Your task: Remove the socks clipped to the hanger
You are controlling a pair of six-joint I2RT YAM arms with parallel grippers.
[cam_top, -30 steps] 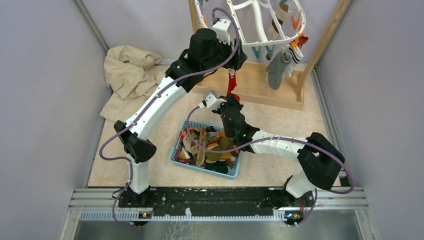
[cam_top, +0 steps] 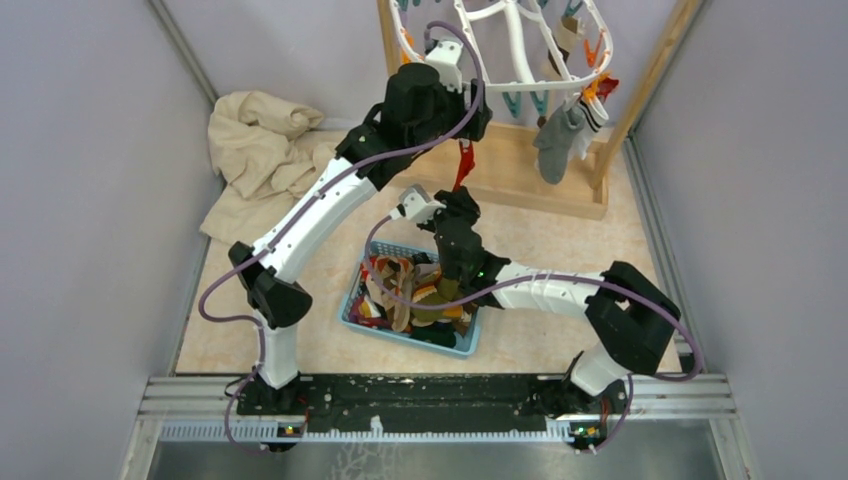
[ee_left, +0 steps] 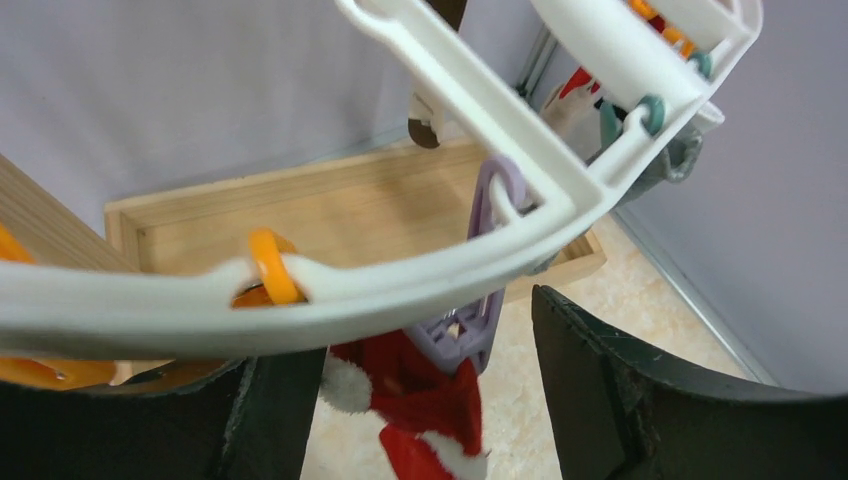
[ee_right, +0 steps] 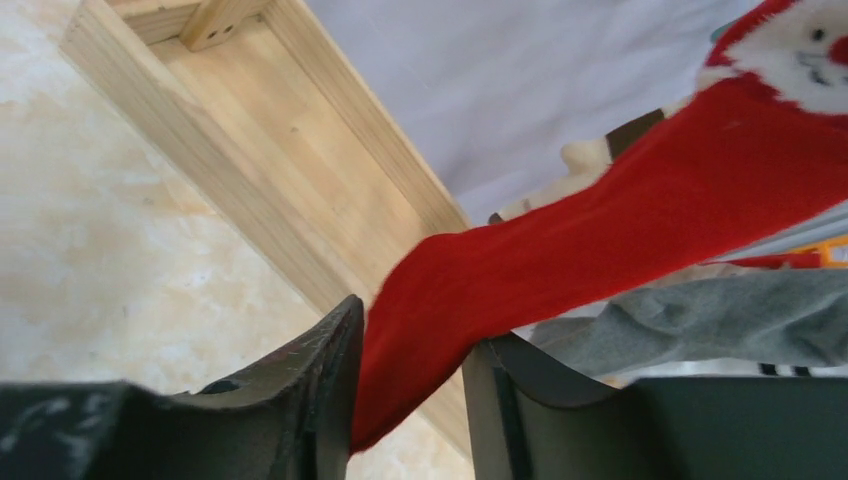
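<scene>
A red sock with a white-bearded face [ee_right: 700, 190] hangs from a purple clip [ee_left: 460, 335] on the white hanger [cam_top: 520, 85]. In the left wrist view my left gripper is open, its fingers to either side of the clip and the sock's top. Below it, my right gripper is part open around the sock's lower end, with red cloth between its fingertips. The sock slants up from there. Grey and white socks [cam_top: 560, 140] hang at the hanger's right, and a beige sock [cam_top: 563, 45] farther back.
A blue basket [cam_top: 350, 325] of socks stands below the right arm. The hanger's wooden base [cam_top: 520, 180] lies behind, and beige cloth [cam_top: 260, 150] is heaped at the left. Table space at the right is clear.
The right arm has shifted slightly left. The red sock's lower end, curled out beside the right gripper before, no longer shows there. The left gripper has barely moved.
</scene>
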